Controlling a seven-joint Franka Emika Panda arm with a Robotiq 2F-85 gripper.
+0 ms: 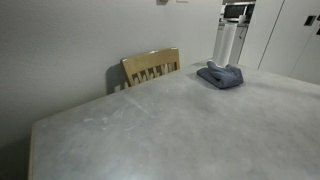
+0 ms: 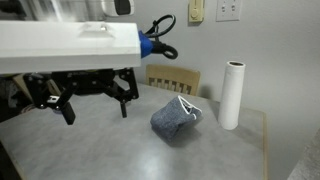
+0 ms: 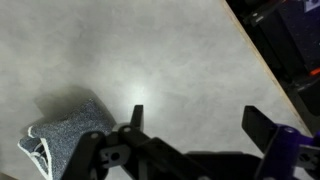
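A dark grey-blue cloth (image 1: 222, 76) with a pale edge lies bunched on the grey table (image 1: 140, 125). In exterior view 2 the same cloth (image 2: 174, 119) rests right of my gripper (image 2: 97, 114), which hangs in the foreground with its fingers wide apart. From the wrist, the cloth (image 3: 72, 140) shows at the lower left, outside the fingers. Between the spread fingertips of my gripper there is only bare tabletop. The gripper is absent from exterior view 1.
A white paper roll (image 2: 232, 95) stands upright behind and right of the cloth. One wooden chair (image 1: 150, 66) is against the far table edge, by the wall. Most of the tabletop is clear. Dark equipment (image 3: 290, 50) borders the table at the wrist view's upper right.
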